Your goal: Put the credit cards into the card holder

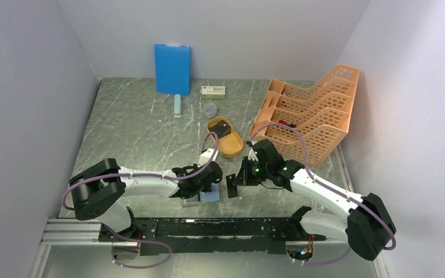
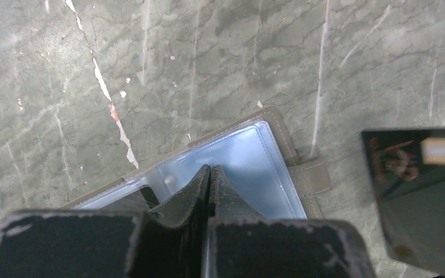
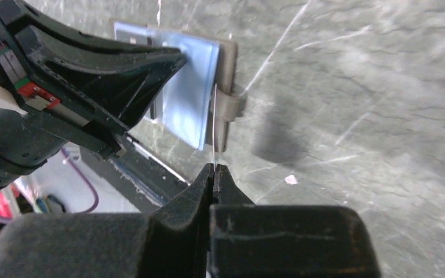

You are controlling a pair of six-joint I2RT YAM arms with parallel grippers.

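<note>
The open card holder (image 2: 249, 162), with pale blue pockets inside a grey-brown cover, lies flat near the table's front edge. Over it, my left gripper is closed at the pocket; its tips hide whatever is between them, perhaps the thin pocket film. A dark card (image 1: 232, 186) is pinched in my right gripper (image 1: 241, 181), just right of the holder. From the right wrist view the card (image 3: 214, 124) appears edge-on as a thin line between the shut tips. A strap (image 2: 311, 178) sticks out on the holder's right side.
A yellow tray (image 1: 230, 144) holding a dark card stands behind the holder. Orange racks (image 1: 310, 113) fill the back right. A small box (image 1: 213, 92), a clear cup (image 1: 210, 109) and a blue board (image 1: 172, 69) are at the back. The left of the table is free.
</note>
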